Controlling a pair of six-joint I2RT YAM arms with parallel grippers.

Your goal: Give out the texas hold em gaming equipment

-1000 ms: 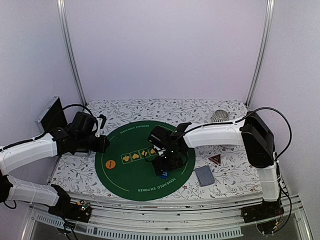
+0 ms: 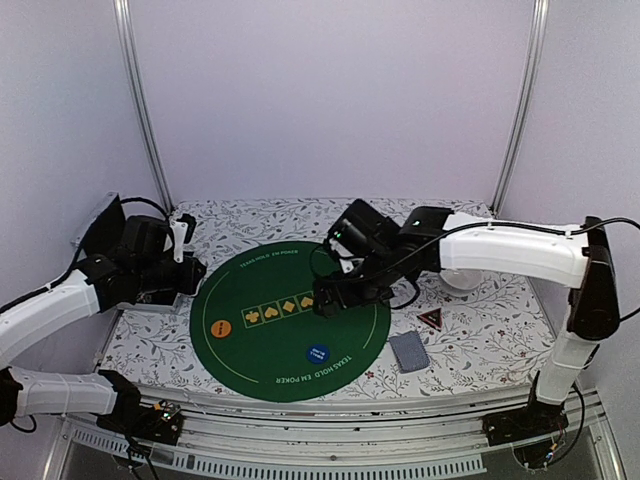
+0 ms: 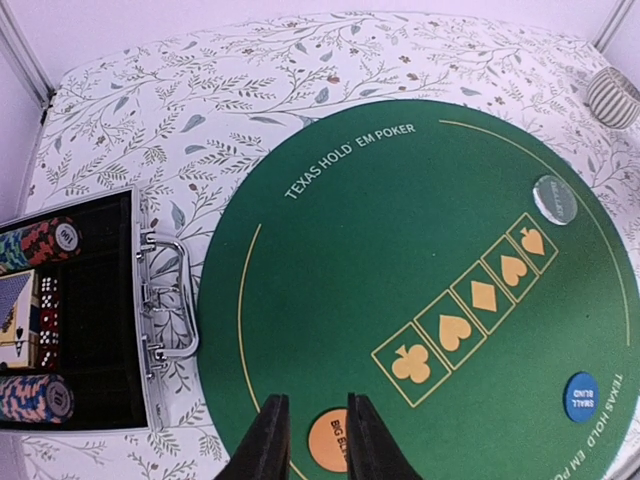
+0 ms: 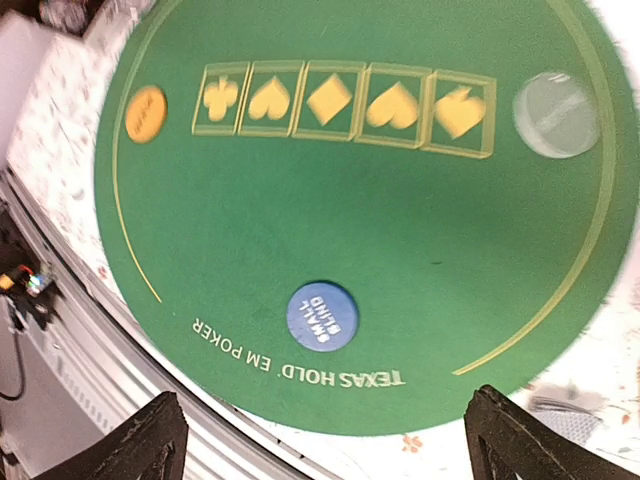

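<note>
On the round green poker mat (image 2: 290, 255) lies the blue small blind disc (image 4: 322, 316), flat near the front edge. An orange big blind disc (image 2: 221, 328) is on the mat's left side, and a clear disc (image 3: 554, 200) rests beside the spade box. My right gripper hovers over the mat, open and empty, apart from the blue disc. At the mat's left edge, my left gripper hangs in the air, part open with nothing between its fingers. An open black case (image 3: 95, 300) stands left of the mat, holding chip stacks (image 3: 35, 398), red dice (image 3: 50, 320) and cards (image 3: 18, 318).
A grey rectangular item (image 2: 409, 352) and a dark red triangle (image 2: 430, 319) lie right of the mat. White round items (image 2: 461, 281) sit behind, partly hidden by my right arm. The case's metal handle (image 3: 178, 300) juts toward the mat. Free cloth lies at the back.
My right gripper has risen and drawn back from the blue disc, which now lies uncovered on the mat. The left gripper has shifted slightly left, toward the case.
</note>
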